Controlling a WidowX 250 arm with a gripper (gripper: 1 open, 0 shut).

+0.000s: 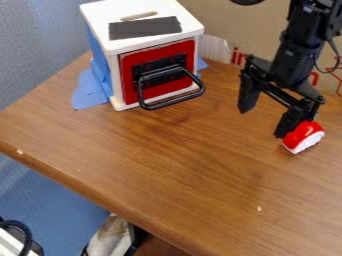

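Note:
My black gripper stands open over the right side of the wooden table, its two fingers spread wide, one hanging near the middle-right and the other reaching down to the red and white rounded object. That lower fingertip is at or just above the object's top; whether it touches, I cannot tell. Nothing shows held between the fingers.
A white toy oven with a red door and black handle stands at the back left on a blue sheet. The front and middle of the table are clear. A cardboard backdrop stands behind.

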